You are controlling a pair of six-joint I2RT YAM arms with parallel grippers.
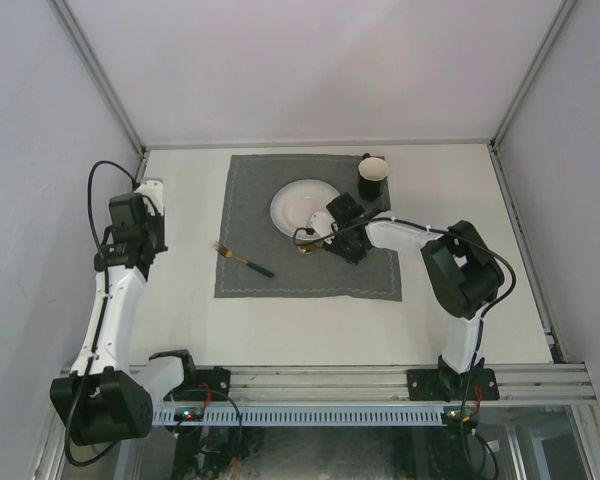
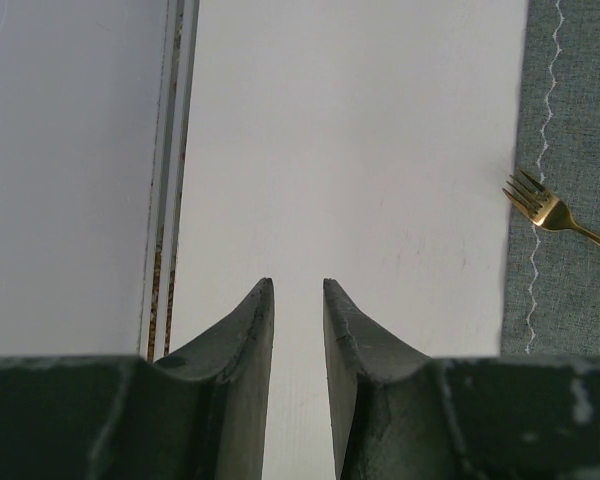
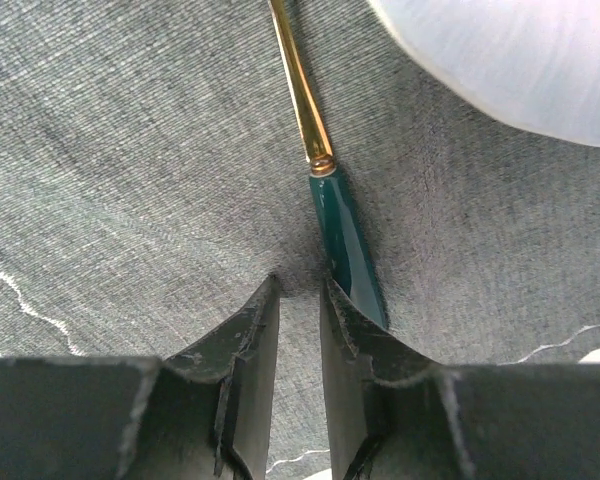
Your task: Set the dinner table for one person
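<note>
On the grey mat, a utensil with a dark green handle [image 3: 346, 235] and a gold shaft [image 3: 298, 90] lies below the plate [image 3: 510, 65]; its head is outside the right wrist view. Low over the mat, my right gripper is parted, with only cloth showing between its fingertips. Its right finger [image 3: 342, 340] overlaps the handle's left edge near the end; contact is hard to judge. A gold fork [image 1: 242, 260] lies slantwise at the mat's left. Over bare table at the far left, my left gripper stands open and empty.
A dark mug [image 1: 372, 180] stands at the mat's upper right corner. The grey mat [image 1: 255, 190] has open cloth left of the plate and along its front. White table [image 1: 310, 335] is clear in front and on both sides; walls enclose the back and sides.
</note>
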